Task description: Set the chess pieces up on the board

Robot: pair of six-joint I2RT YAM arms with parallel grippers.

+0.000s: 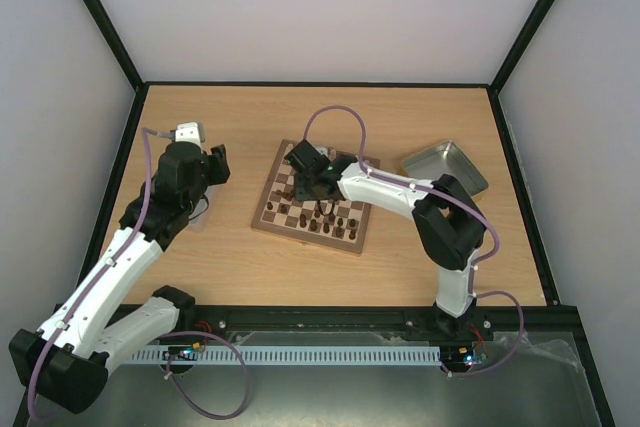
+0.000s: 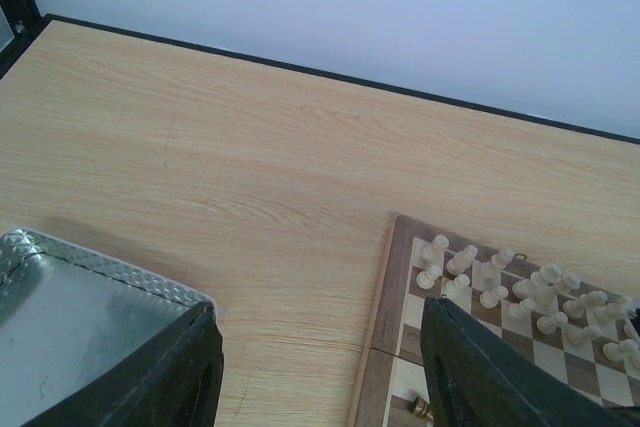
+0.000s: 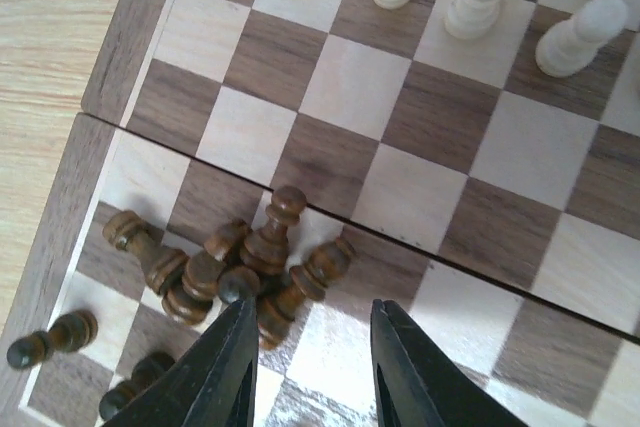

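The wooden chessboard (image 1: 266,214) carries white pieces (image 3: 470,2) upright along its far side. Several dark pieces (image 3: 164,267) lie toppled in a cluster on the other half, with others beside them in the right wrist view; more dark pieces (image 1: 338,232) show on the near side in the top view. My right gripper hangs over the board just beside that cluster, fingers apart, with nothing visible between them. My left gripper is off to the board's left, fingers open and empty, above the table and a tray.
A metal tray (image 1: 443,162) sits at the right of the table. A second tray (image 2: 90,337) is at the left, partly hidden under the left arm in the top view. Bare table (image 1: 270,107) lies behind the board.
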